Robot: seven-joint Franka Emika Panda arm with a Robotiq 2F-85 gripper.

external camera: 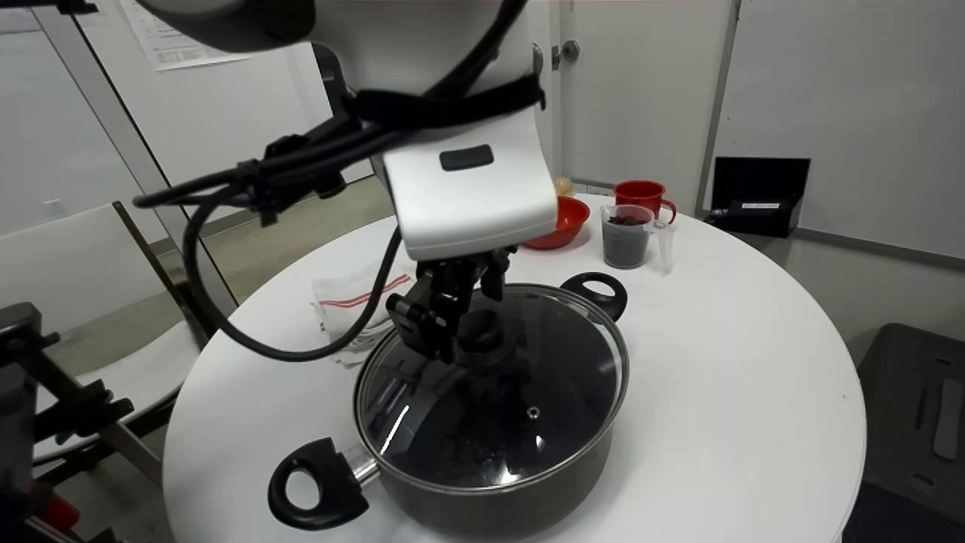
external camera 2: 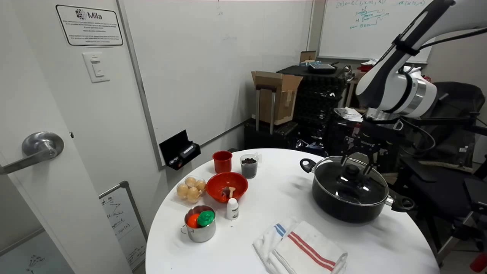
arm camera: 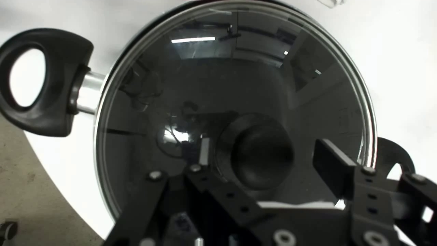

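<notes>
A dark pot (external camera: 507, 507) stands on the round white table, and its glass lid (external camera: 561, 398) with a metal rim rests on top. In the wrist view the lid's round black knob (arm camera: 263, 156) lies between my gripper's spread fingers, with a gap visible on either side. My gripper (external camera 2: 359, 169) points down over the lid, its fingertips low around the knob. The gripper is open and holds nothing. From the first exterior view, one finger partly covers the area beside the knob.
A folded towel (external camera 2: 306, 249) lies beside the pot. Farther off stand a red bowl (external camera 2: 237, 182), a red mug (external camera 2: 222, 161), a measuring cup (external camera 2: 249, 169), eggs (external camera 2: 191, 188), a white bottle (external camera 2: 232, 209) and a small metal pot (external camera 2: 201, 232). The pot's handles (external camera: 317, 484) stick out sideways.
</notes>
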